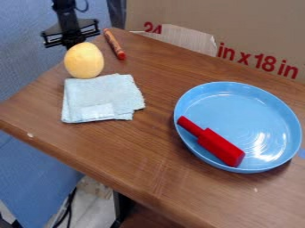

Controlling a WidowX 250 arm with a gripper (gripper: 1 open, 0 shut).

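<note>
The dark gripper [70, 36] is at the top left, just above and touching or very near a round pale yellow object [84, 61]; whether its fingers are open or shut is hard to see. An orange-red stick [114, 43] lies to its right. A folded light cloth [102, 98] lies in front of the yellow object. A blue plate [256, 120] on the right holds a red object [218, 146] with a narrow handle-like end.
The wooden table [143, 169] is clear in the middle and front. A cardboard box [238, 27] stands behind it. Blue material [30, 178] lies beyond the left edge.
</note>
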